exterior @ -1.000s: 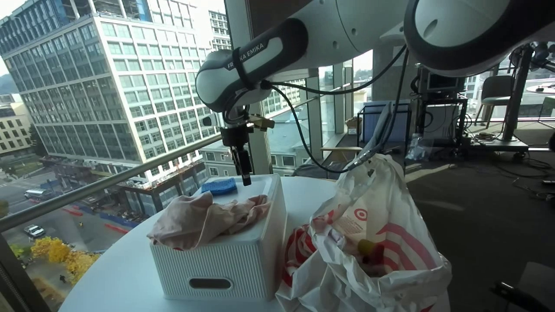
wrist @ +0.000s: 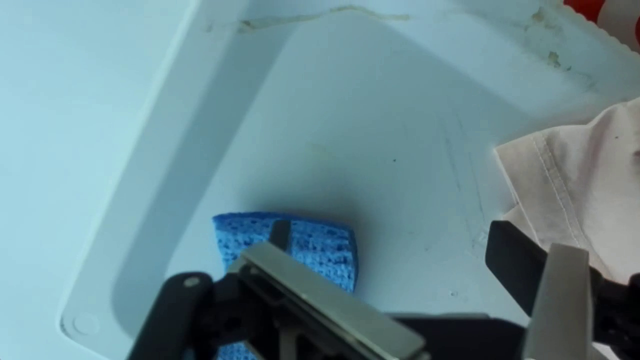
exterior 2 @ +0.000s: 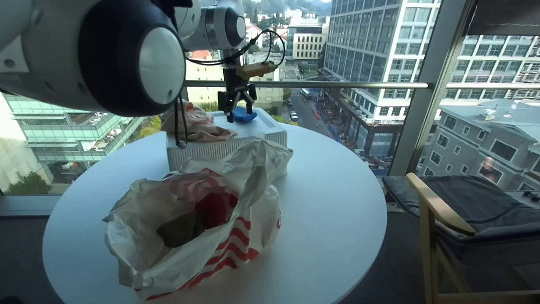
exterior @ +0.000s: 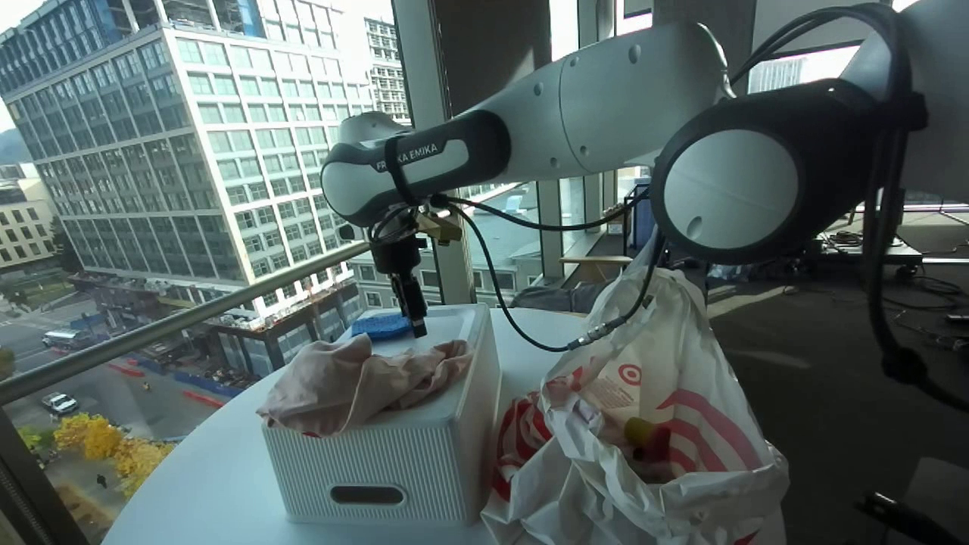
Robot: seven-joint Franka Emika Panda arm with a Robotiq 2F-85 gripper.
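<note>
A blue sponge lies on the white box's lid, partly hidden by one finger in the wrist view. My gripper stands open just above the lid, its fingertips wide apart and nothing held between them. One finger overlaps the sponge in the wrist view; the other is over bare lid close to the cloth's edge. The pinkish-beige cloth is crumpled over the near part of the lid in exterior view 1. Whether a fingertip touches the sponge I cannot tell.
Beside the box stands an open white-and-red plastic bag with red and dark items inside. The round white table is bare on the right in exterior view 2. A window rail runs behind.
The gripper has moved slightly left and lower in exterior view 1, closer to the sponge. The arm's elbow has dropped. Sponge, cloth and bag look unmoved.
</note>
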